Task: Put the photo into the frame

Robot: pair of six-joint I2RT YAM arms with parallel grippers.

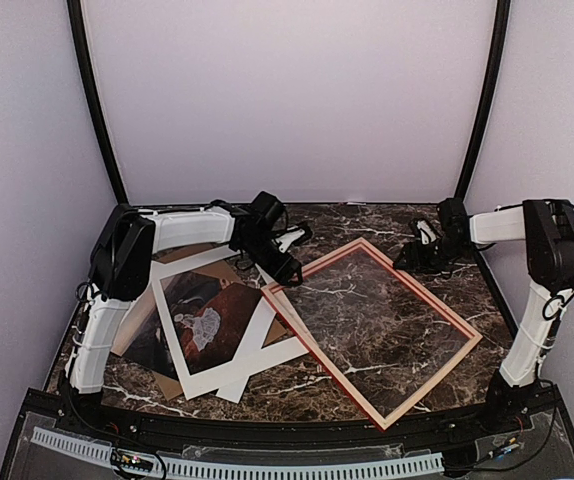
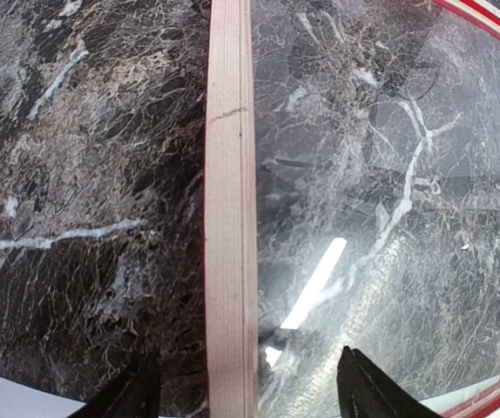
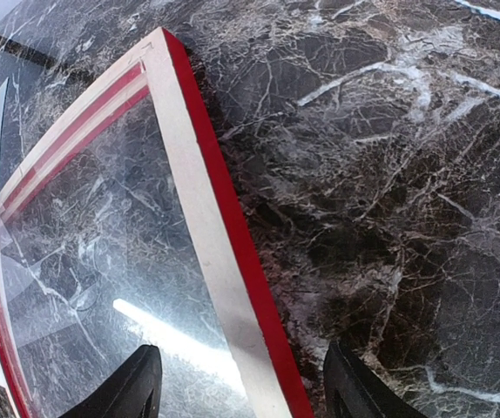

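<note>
The frame [image 1: 437,376], pale wood with red edges and a clear pane, lies tilted on the dark marble table. My left gripper [image 1: 285,262] hovers over its upper-left side; in the left wrist view its open fingers straddle the wooden bar [image 2: 231,244], seen from above. My right gripper [image 1: 417,247] is open near the frame's top right; in the right wrist view its fingers sit either side of the right bar [image 3: 211,235]. A photo [image 1: 217,315] with a reddish-brown picture lies at the left among white mats and brown boards, partly under my left arm.
White mats [image 1: 247,365] and brown backing boards overlap across the table's left half. Bare marble [image 1: 357,215] shows behind the frame and at its right. White walls close in the back and sides.
</note>
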